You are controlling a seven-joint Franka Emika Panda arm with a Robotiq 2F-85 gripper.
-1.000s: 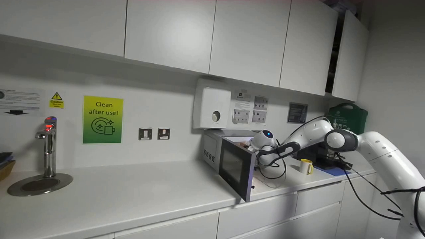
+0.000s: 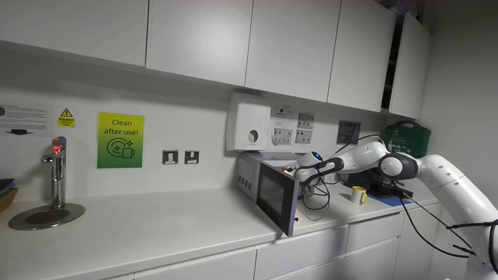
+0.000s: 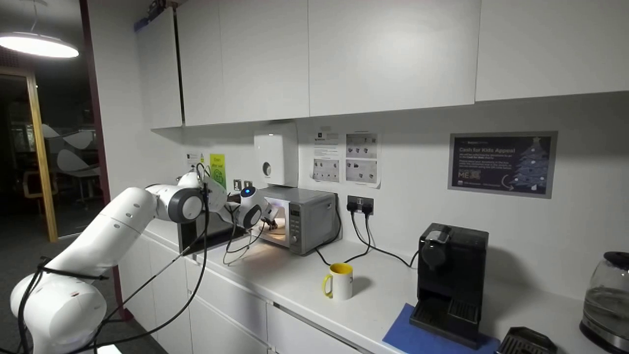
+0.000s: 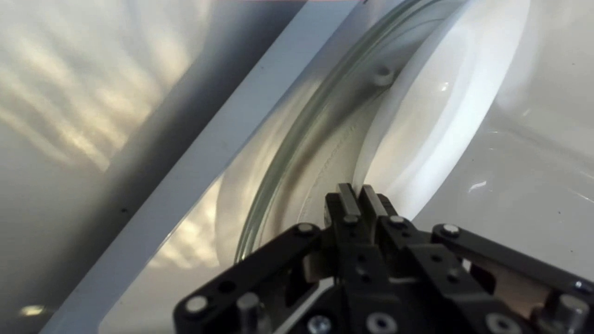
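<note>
The microwave (image 3: 318, 212) has its door (image 2: 275, 193) swung wide open and its inside lit. Within it, the wrist view shows a glass turntable (image 4: 257, 217) carrying a white dish (image 4: 440, 105). My gripper reaches into the cavity with its fingers (image 4: 348, 203) shut close together. Their tips meet the near rim of the dish; whether that thin rim lies between them, I cannot tell. In exterior view 2 the gripper (image 3: 270, 224) is small and dark at the microwave's opening, and exterior view 1 hides it behind the door.
A white mug with a yellow inside (image 3: 340, 282) stands on the counter right of the microwave. Beyond it is a black coffee machine (image 3: 451, 277) on a blue mat. The microwave's front edge (image 4: 184, 172) runs close beside the turntable. Bare counter (image 2: 163, 219) extends left of the door.
My forearm and wrist have shifted and tilted slightly at the microwave's opening, and the hanging cable has swung. The door and mug stand where they were.
</note>
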